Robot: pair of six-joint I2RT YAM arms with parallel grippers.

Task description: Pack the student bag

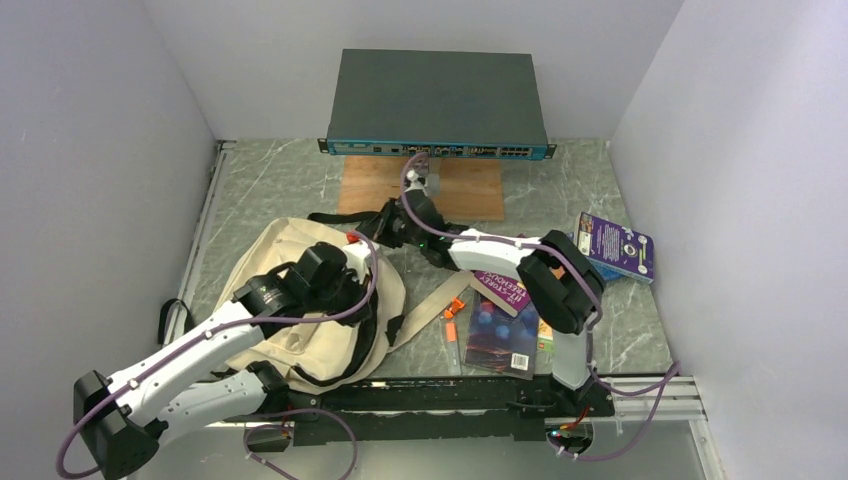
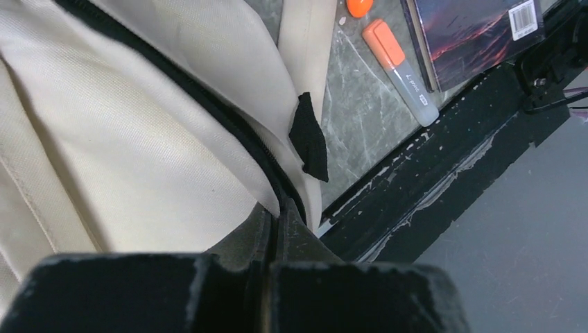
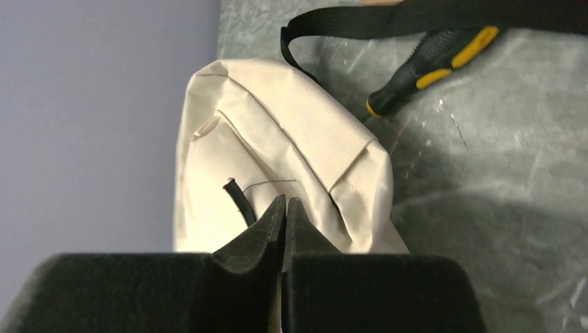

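The cream bag [image 1: 285,255] lies at the left of the table, its dark zipped opening showing as a narrow strip. My left gripper is shut at the black-zippered edge of the flap [image 2: 159,149]. The cloth runs to a point between its fingertips. Over the bag's far right side, my right gripper is shut with nothing visible between its fingers, close to a black pull tab [image 3: 239,201]. An orange-capped marker [image 2: 401,71], a dark book [image 1: 500,340] and a magenta book [image 1: 502,290] lie on the table. The bag's contents are hidden.
A black-and-yellow tool handle [image 3: 430,69] lies beside the bag, partly under a black strap [image 3: 347,22]. Purple and blue books [image 1: 615,245] sit at the far right. A small orange item [image 1: 454,308] is near the marker. A wooden board [image 1: 470,190] lies behind the right arm.
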